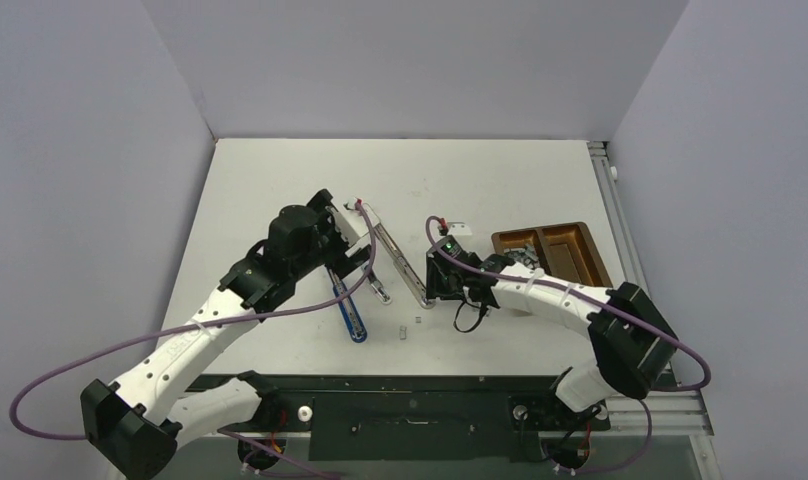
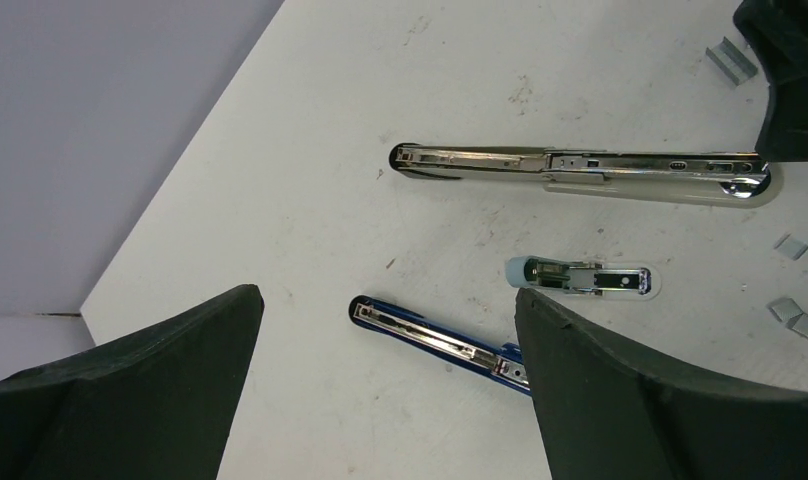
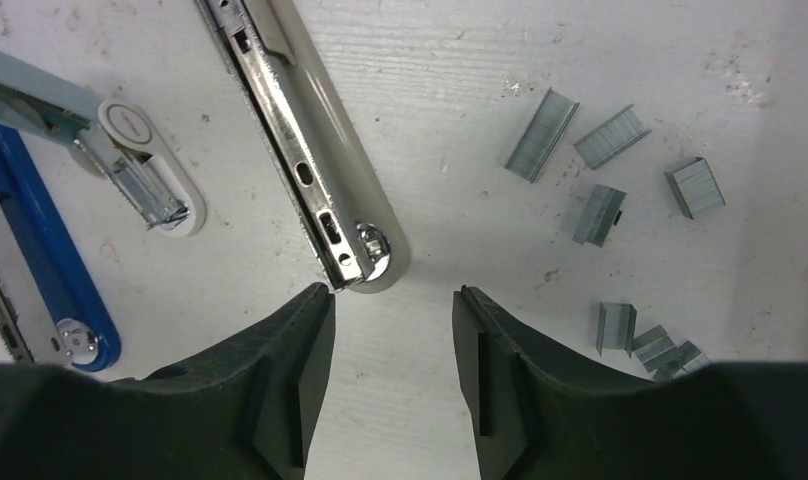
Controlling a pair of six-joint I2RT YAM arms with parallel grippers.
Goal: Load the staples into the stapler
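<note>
A long beige stapler [image 3: 345,150] lies with its metal channel upward, diagonal in the top view [image 1: 405,270]. Left of it lie a small pale stapler [image 3: 170,175] and a blue stapler [image 3: 50,270]. My open left gripper hangs over the staplers, nothing between its fingers. My right gripper is part open and empty, just beside the beige stapler's end. Short staple strips [image 3: 540,135] lie loose to its right in the right wrist view; others [image 2: 785,315] show in the left wrist view.
A brown divided tray [image 1: 573,255] sits at the table's right, partly behind my right arm. The back of the white table [image 1: 400,170] is clear.
</note>
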